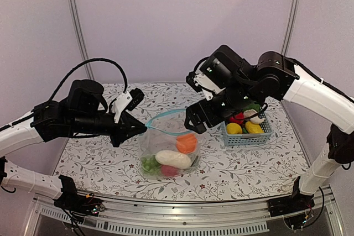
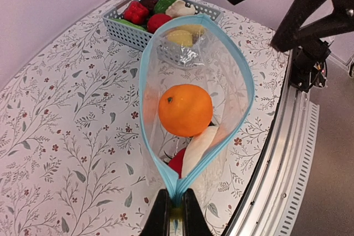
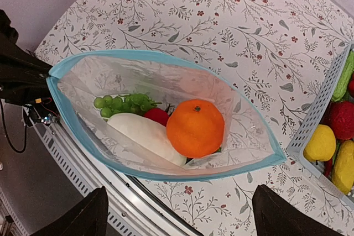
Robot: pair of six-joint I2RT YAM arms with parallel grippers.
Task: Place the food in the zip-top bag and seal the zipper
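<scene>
The clear zip top bag, with its blue-rimmed mouth (image 3: 182, 178) spread wide, stands in the middle of the table. Inside lie an orange round fruit (image 3: 195, 129), a long white item (image 3: 145, 135), green grapes (image 3: 123, 104) and something red (image 3: 157, 116). One corner of the rim is pinched by my left gripper, which is shut on it. Above the right end of the mouth, my right gripper stands open with nothing between its fingers. In the top view its fingertips (image 1: 196, 119) are close to the bag's rim.
A grey basket (image 1: 246, 141) to the right of the bag holds yellow, red, white and green food. The table's front edge has a metal rail (image 1: 166, 211). Flowered tabletop (image 1: 260, 175) lies clear in front of the basket.
</scene>
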